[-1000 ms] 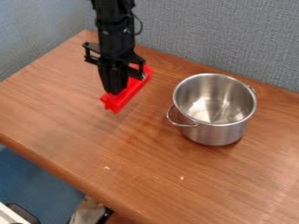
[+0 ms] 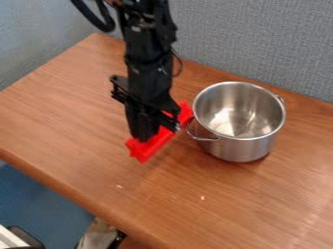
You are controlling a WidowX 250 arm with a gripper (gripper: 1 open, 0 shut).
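Observation:
My black gripper (image 2: 154, 123) hangs over the red bar (image 2: 143, 148), which lies slanted just left of the steel pot. The gripper's lower part covers the middle of the bar; whether it holds the bar, and how its fingers stand, is hidden. The steel pot (image 2: 237, 146) stands upright on the right side of the wooden table, its near handle beside the bar.
The wooden table (image 2: 78, 117) is clear to the left and in front. A grey wall panel (image 2: 260, 39) runs along the back. Past the table's near left edge is a blue floor (image 2: 39, 204).
The gripper and the red bar have moved toward the camera and slightly right, closer to the pot's near handle. The pot has not moved.

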